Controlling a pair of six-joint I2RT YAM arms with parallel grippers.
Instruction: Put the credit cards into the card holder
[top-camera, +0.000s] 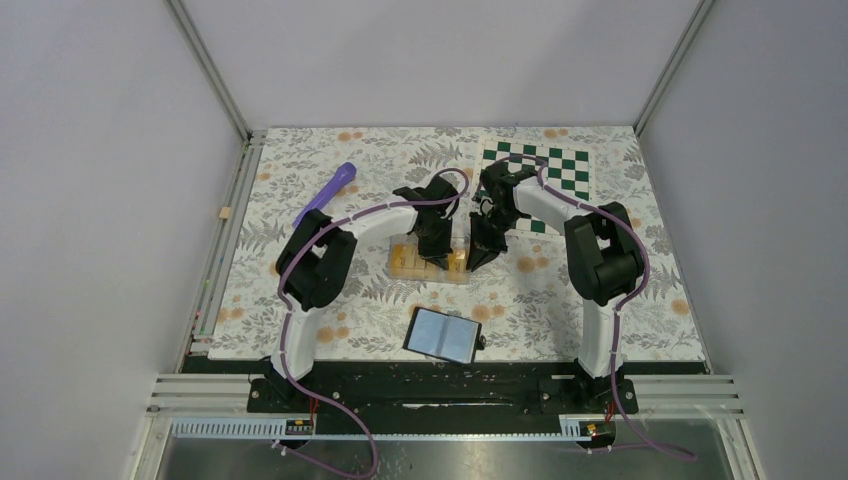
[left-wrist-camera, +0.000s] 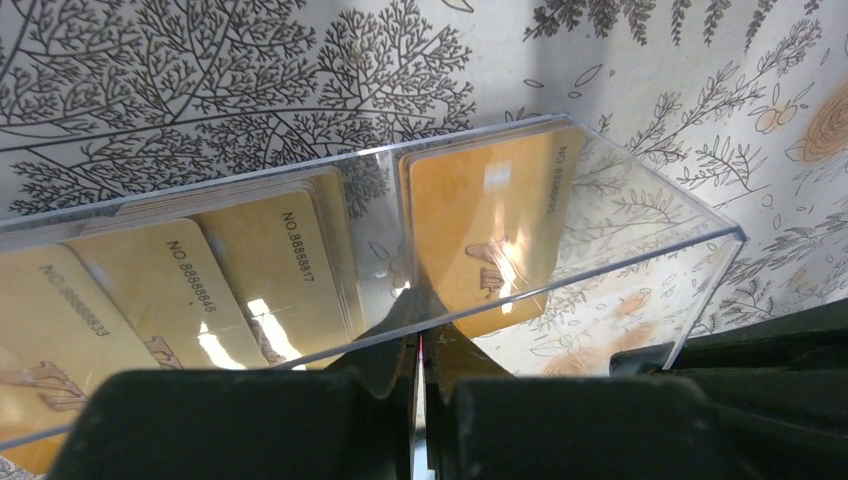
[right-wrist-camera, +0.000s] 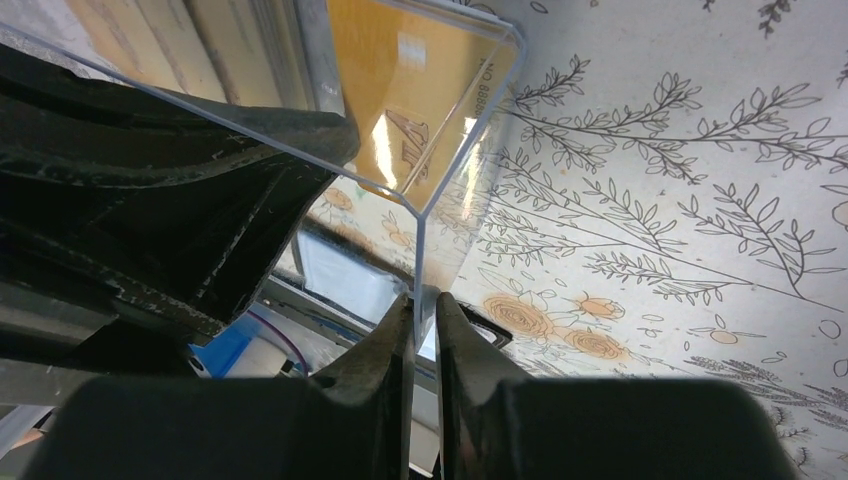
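Note:
A clear box (top-camera: 429, 278) lies mid-table, holding several gold cards. At its right end, in the left wrist view, one stack of gold cards (left-wrist-camera: 490, 215) leans apart from the overlapping cards (left-wrist-camera: 270, 270) to the left. My left gripper is shut at the box's near wall, by the lower part of that right stack; no card shows between its fingers. At the box's right near corner, my right gripper is shut on the clear wall's edge.
A dark-edged flat case with two pale blue panels (top-camera: 443, 334) lies at the table's front edge. A green-and-white checkered board (top-camera: 570, 172) is at the back right, and a purple stick (top-camera: 330, 188) at the left. Both arms meet closely over the box.

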